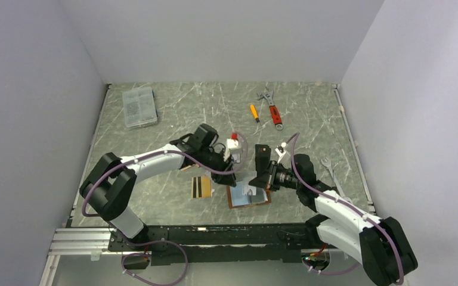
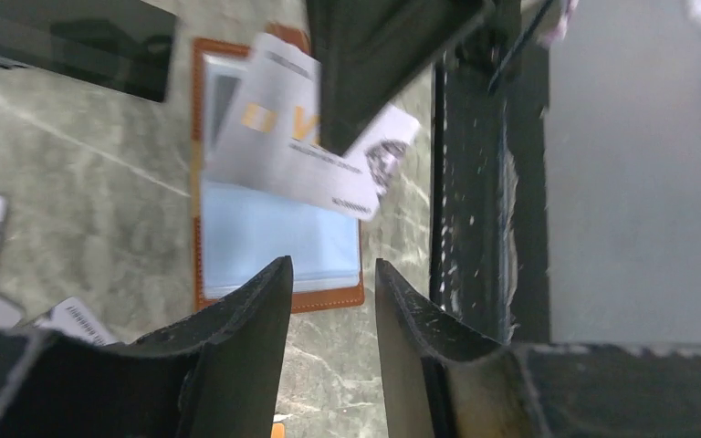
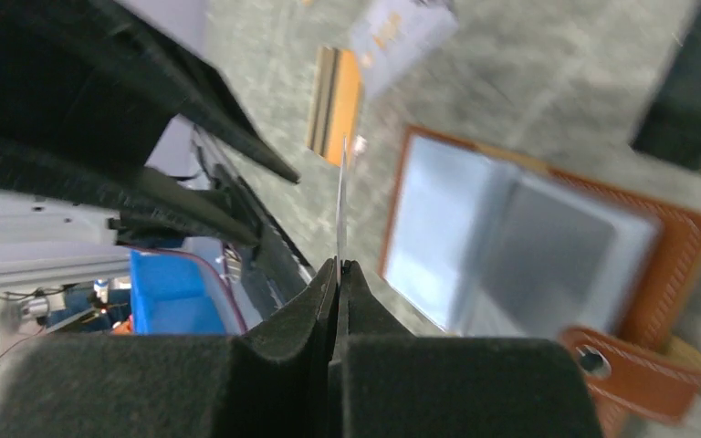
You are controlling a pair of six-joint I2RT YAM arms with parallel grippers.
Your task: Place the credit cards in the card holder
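A silver VIP card is pinched in my right gripper, which is shut on it; the card (image 3: 340,214) appears edge-on in the right wrist view. It hangs above the brown card holder (image 2: 281,246), which lies unfolded with its clear pockets (image 3: 443,219) upward. My left gripper stands open beside the holder, nothing between its fingers. From above, the arms partly cover the holder (image 1: 238,193). Other silver cards (image 3: 406,41) lie behind, with a gold striped card (image 1: 201,187) left of the holder.
Black cards (image 1: 262,156) lie behind the holder. At the back are a clear plastic box (image 1: 139,107), a yellow-handled screwdriver (image 1: 254,112) and a red-handled wrench (image 1: 275,114). Another wrench (image 1: 331,170) lies right. The table's front edge is close to the holder.
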